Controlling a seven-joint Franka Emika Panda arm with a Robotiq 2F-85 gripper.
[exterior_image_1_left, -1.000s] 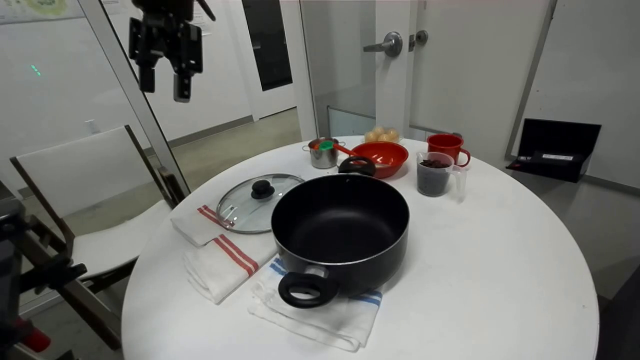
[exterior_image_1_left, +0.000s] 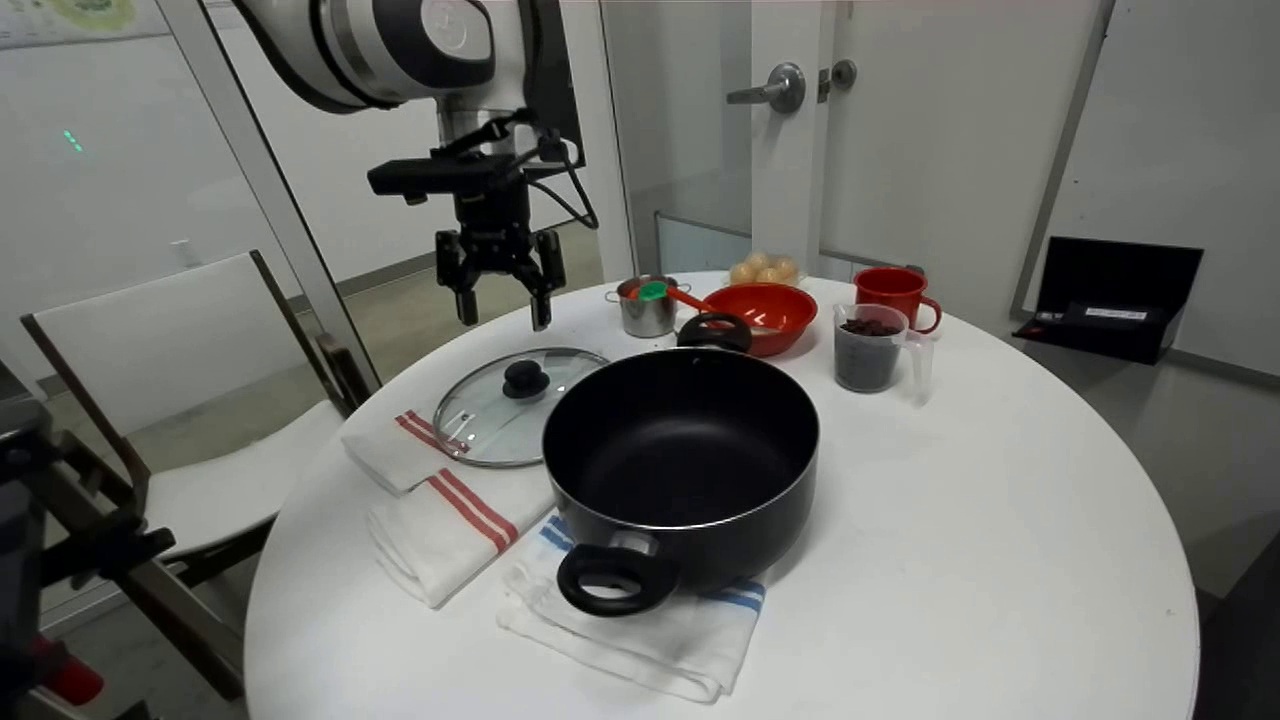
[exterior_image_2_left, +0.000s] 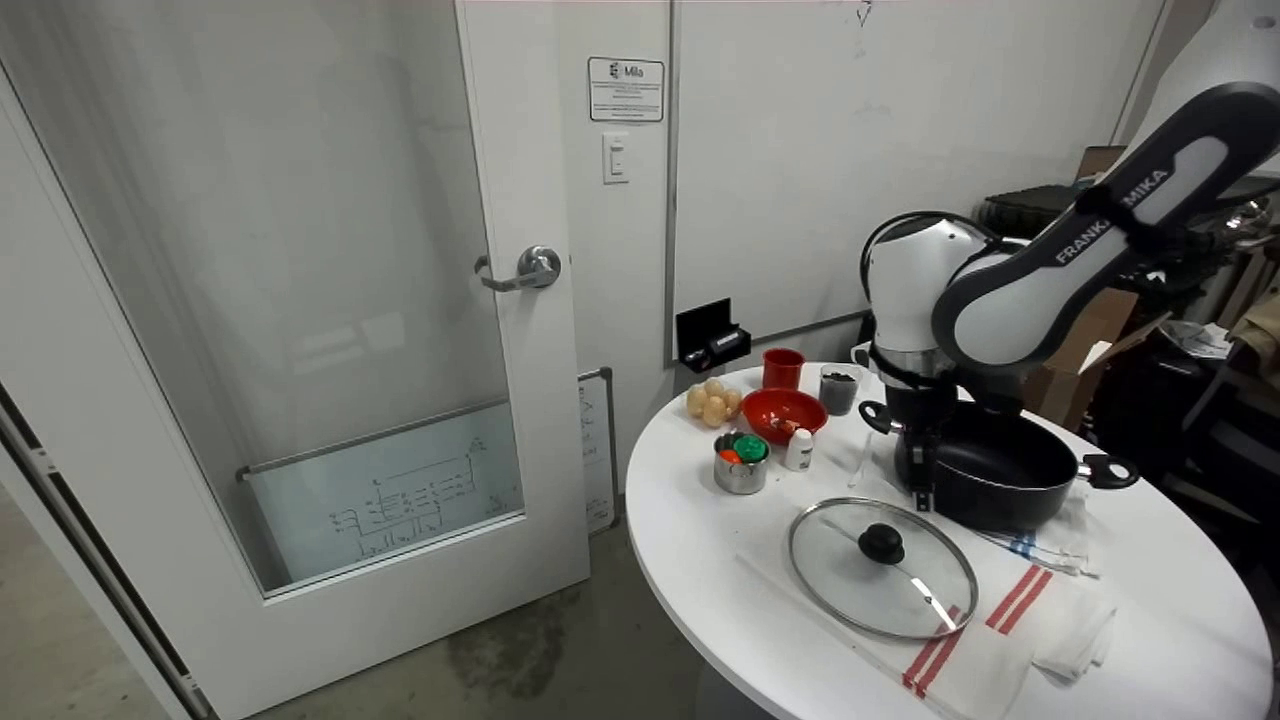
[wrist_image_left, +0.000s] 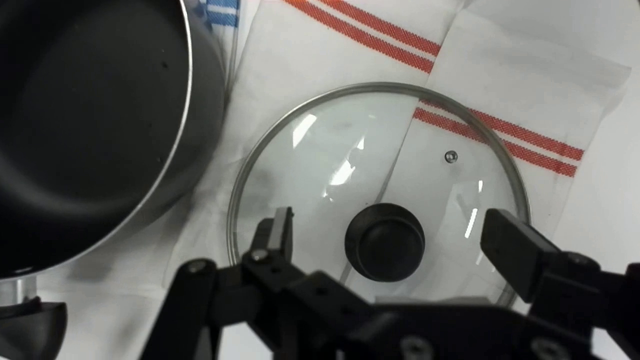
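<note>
My gripper (exterior_image_1_left: 504, 319) hangs open above the glass lid (exterior_image_1_left: 486, 420), with nothing between its fingers. In the wrist view the lid's black knob (wrist_image_left: 385, 242) shows between the two fingers, lower down and apart from them. The lid lies flat, partly on a white towel with red stripes (exterior_image_1_left: 468, 522). Right beside it in exterior view 1 stands an empty black pot (exterior_image_1_left: 678, 456), uncovered, on a white towel with blue stripes (exterior_image_1_left: 648, 642).
Behind the pot are a small steel pot (exterior_image_1_left: 648, 314), a red bowl (exterior_image_1_left: 774, 314), a measuring cup with dark contents (exterior_image_1_left: 866, 358), a red mug (exterior_image_1_left: 890, 292) and several eggs (exterior_image_2_left: 713, 403). The table's right side (exterior_image_1_left: 984, 516) is clear.
My gripper has come down and moved right in exterior view 1, from high at the upper left to above the lid. It stays open. The lid, pot and towels have not moved.
</note>
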